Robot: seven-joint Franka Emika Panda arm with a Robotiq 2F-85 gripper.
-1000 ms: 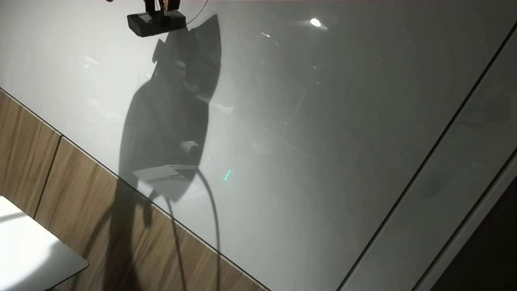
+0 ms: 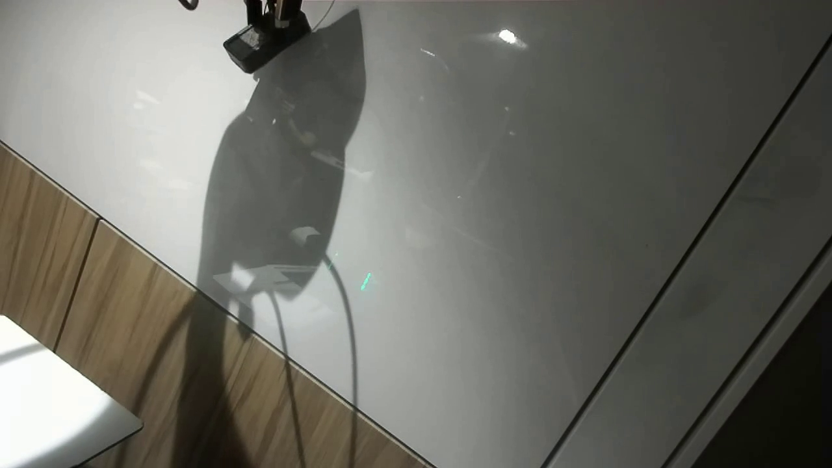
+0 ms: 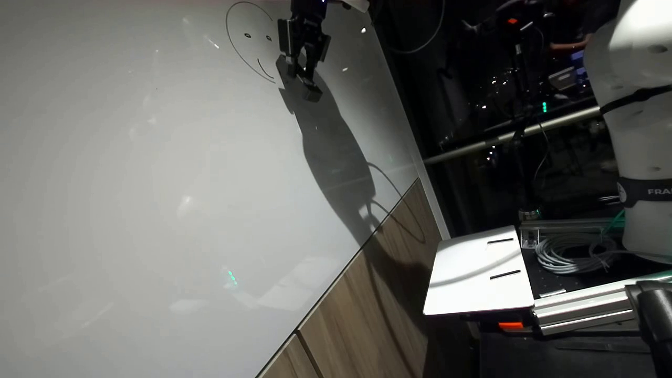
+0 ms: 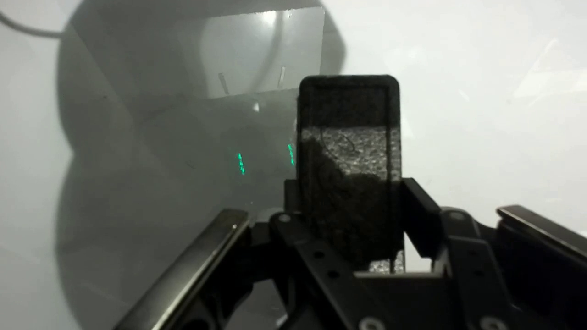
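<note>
A dark, rectangular eraser-like block (image 4: 352, 151) is clamped between my gripper's (image 4: 352, 206) two fingers in the wrist view; one face of it looks grey and fuzzy. That same block (image 2: 267, 43) shows at the top edge in exterior view 1, close to the white board (image 2: 437, 327). Whether it touches the board I cannot tell. In exterior view 2 my gripper (image 3: 301, 66) is at the top, beside a drawn face (image 3: 234, 47) with an outline, two eyes and a mouth. Part of the outline passes behind or close to the gripper.
Wood panels (image 3: 365, 315) border the board's lower edge. A white flat plate (image 3: 479, 271) stands out near the robot's base (image 3: 642, 208). The board's broad middle is bare apart from glare and my arm's shadow.
In exterior view 1 the block has shifted slightly right and down and has turned, now slanting up to the right. The arm's shadow has shifted with it. The grip remains shut.
</note>
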